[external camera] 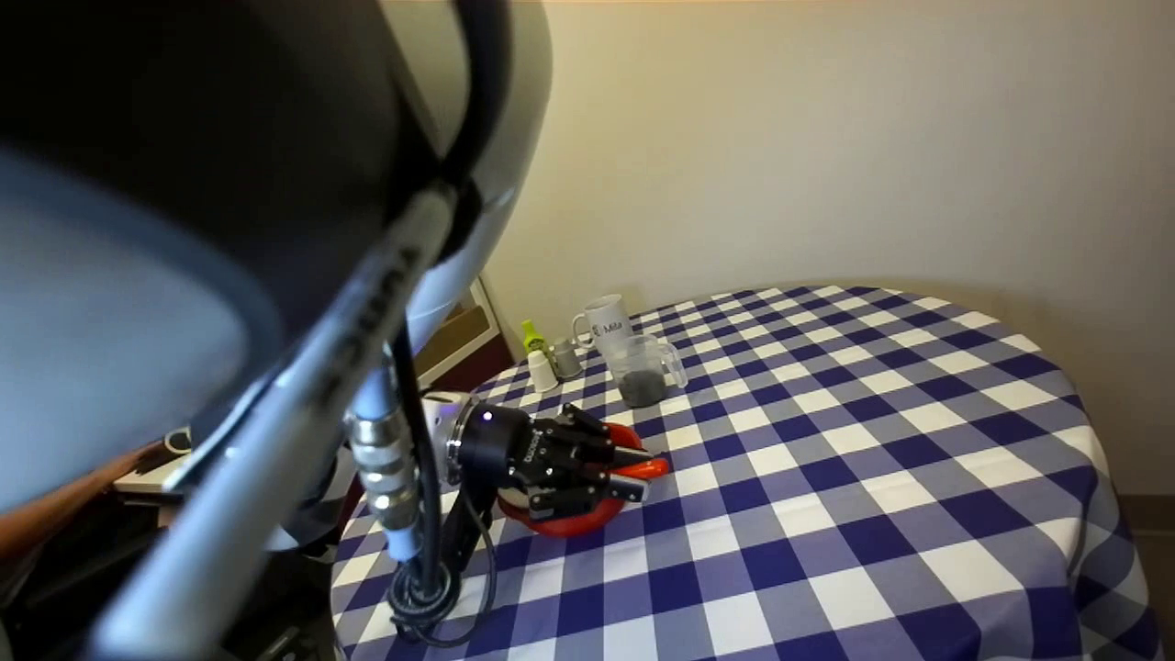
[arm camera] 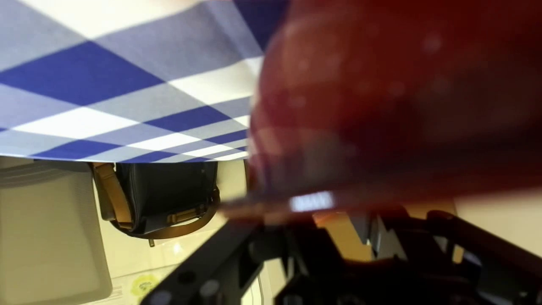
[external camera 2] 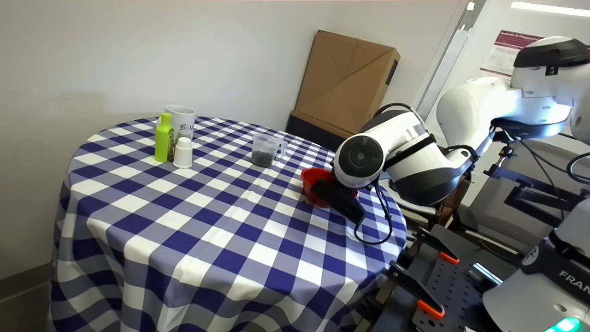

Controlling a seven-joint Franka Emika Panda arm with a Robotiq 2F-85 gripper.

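A red bowl [external camera: 567, 521] rests on the checkered tablecloth, partly covered by my gripper [external camera: 639, 470]. In exterior view 1 the metal fingertips stand apart, and an orange-red piece [external camera: 647, 469] shows between them and a little beyond. It looks clear of a firm hold, but whether it touches a finger I cannot tell. From exterior view 2 the arm's end hides the gripper, with the bowl's left side [external camera 2: 311, 177] showing past it. A large blurred red surface [arm camera: 386, 91], apparently the bowl, fills much of the wrist view and hides the fingertips.
Behind the bowl stands a clear measuring cup [external camera: 643, 380] with dark contents. Farther back are a white mug [external camera: 608, 321], a green bottle [external camera 2: 163, 138] and a white cup [external camera 2: 183, 152]. Free tablecloth [external camera: 837, 474] stretches to the right in exterior view 1.
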